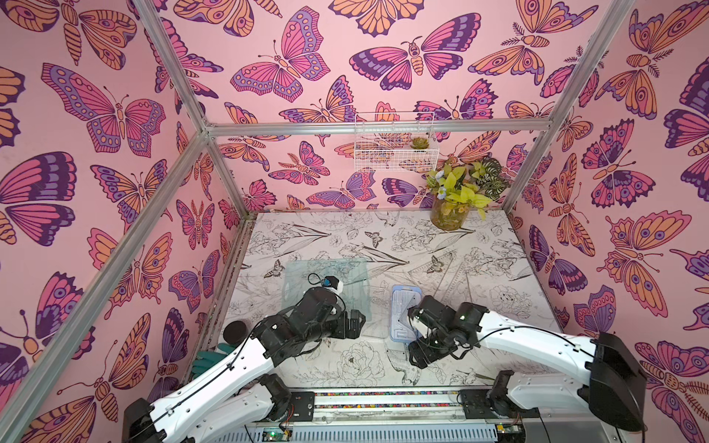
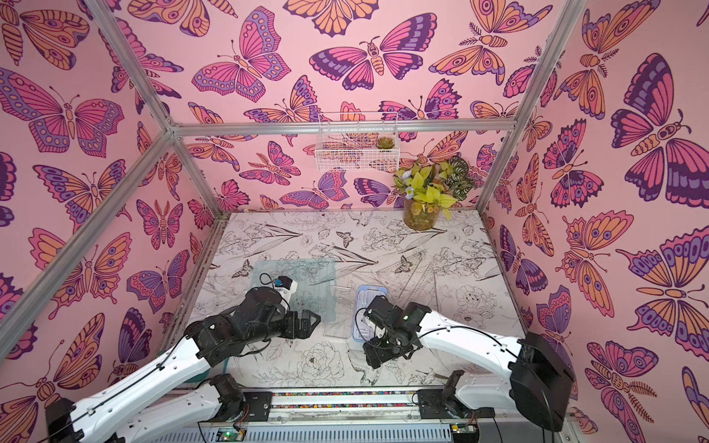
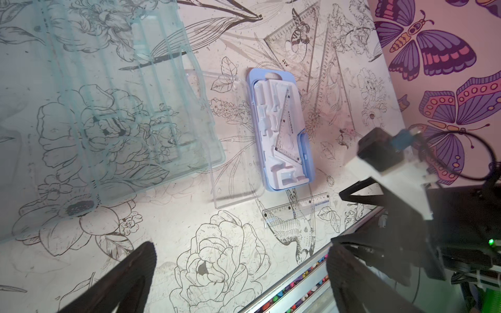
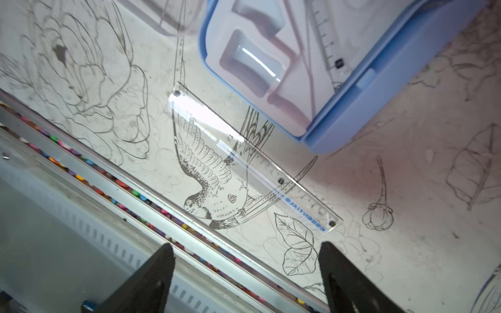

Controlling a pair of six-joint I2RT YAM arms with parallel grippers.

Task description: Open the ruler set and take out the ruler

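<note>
The ruler set's blue case (image 3: 281, 127) lies open on the table, a clear set square (image 3: 288, 130) resting in its white tray. A clear straight ruler (image 4: 255, 161) lies flat on the table just in front of the case's near end. To the case's left is a clear lid (image 3: 232, 156). My right gripper hovers over the table by the near end of the case, its fingers apart and the ruler showing ahead of them, not held. My left gripper stands open left of the case, above bare table, holding nothing.
A translucent teal sheet-like case (image 3: 130, 104) covers the table's left part. More clear rulers and a set square (image 3: 297, 39) lie beyond the blue case. A plant jar (image 1: 449, 214) stands at the back right. The front rail (image 4: 156, 203) runs close to the ruler.
</note>
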